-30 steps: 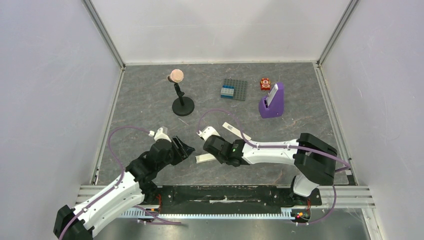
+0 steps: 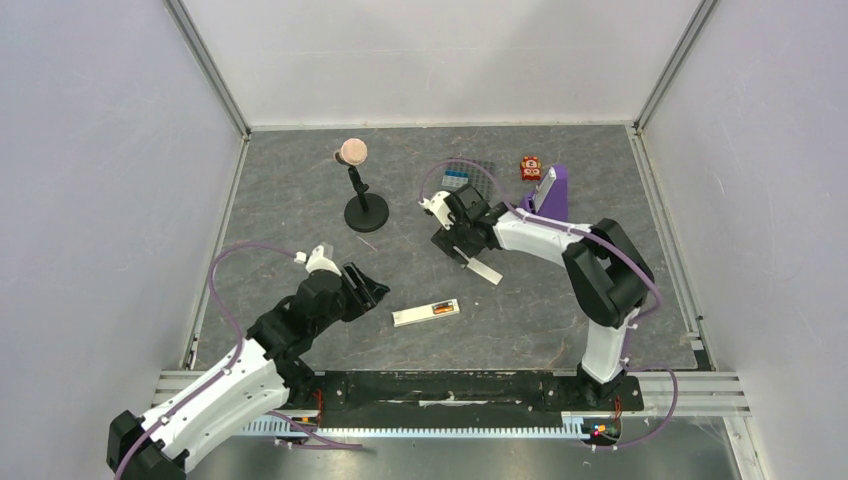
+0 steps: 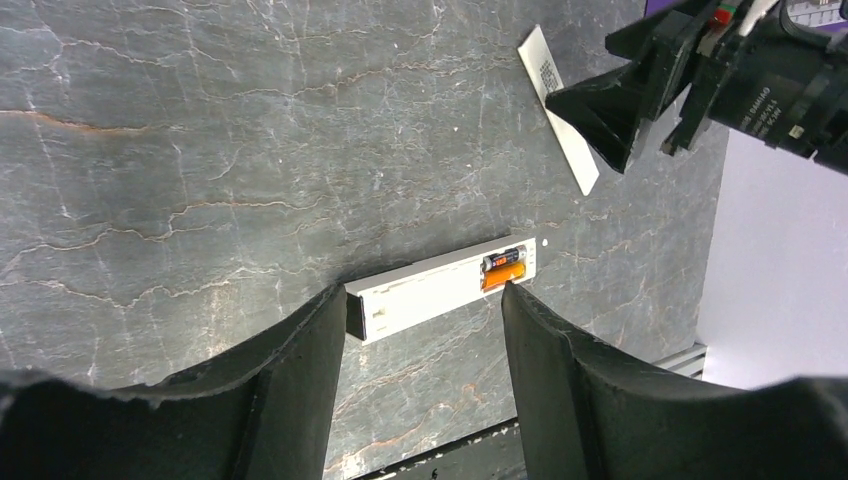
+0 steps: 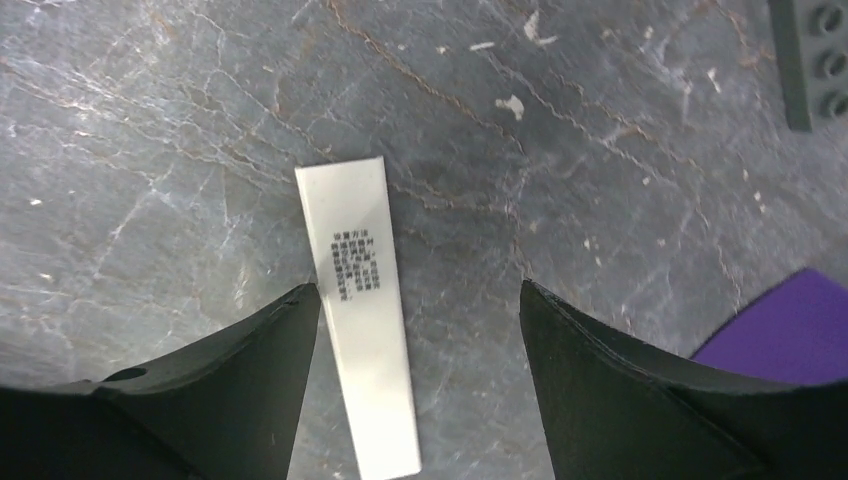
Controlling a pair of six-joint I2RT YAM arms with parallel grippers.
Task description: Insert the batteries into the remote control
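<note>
The white remote (image 2: 410, 317) (image 3: 420, 295) lies front centre, its compartment open with batteries (image 3: 503, 268) inside at the right end. A white strip with a printed code (image 2: 483, 269) (image 4: 365, 330), likely the cover, lies behind it to the right. My right gripper (image 2: 455, 245) hangs open over that strip, nothing between its fingers. My left gripper (image 2: 365, 290) stands open left of the remote, which shows between and beyond its fingers in the left wrist view.
A black stand (image 2: 366, 212) with a pink top is at back left. A grey brick baseplate (image 2: 480, 175), a red toy (image 2: 530, 167) and a purple holder (image 2: 555, 200) stand at back right. The left middle is clear.
My right arm has moved back from over the remote to above the white strip, uncovering the remote. The left arm has barely moved.
</note>
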